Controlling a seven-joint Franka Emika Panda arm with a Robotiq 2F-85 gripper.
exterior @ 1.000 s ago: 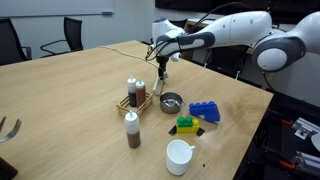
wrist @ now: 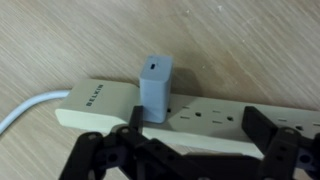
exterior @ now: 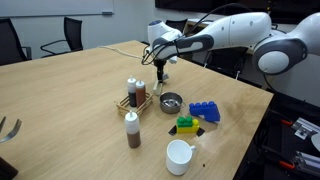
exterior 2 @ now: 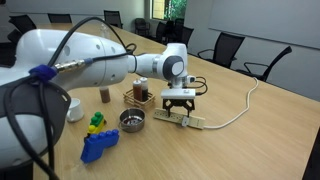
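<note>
A white Belkin power strip [wrist: 209,116] lies on the wooden table, its cord leaving on the left in the wrist view. Against its Belkin-marked end sits a small pale grey block [wrist: 156,82], apparently a plug or adapter, with slots on its top face. My gripper is open over the strip, its black fingers [wrist: 262,130] wide apart and nothing held. The left finger is close to the block's lower end; whether they touch is unclear. In exterior view 2 the gripper [exterior 2: 178,106] hangs just above the strip [exterior 2: 197,124].
Near the strip stand a metal bowl [exterior: 171,103] and a wooden rack [exterior: 127,104] with bottles. Blue blocks [exterior: 205,111], a green and yellow block toy [exterior: 187,125], a white mug [exterior: 178,158] and another bottle [exterior: 132,129] are nearer the front. The table's left side is largely bare.
In exterior view 1 the arm has shifted slightly to the left and a little lower near the strip. The tabletop objects look unmoved.
</note>
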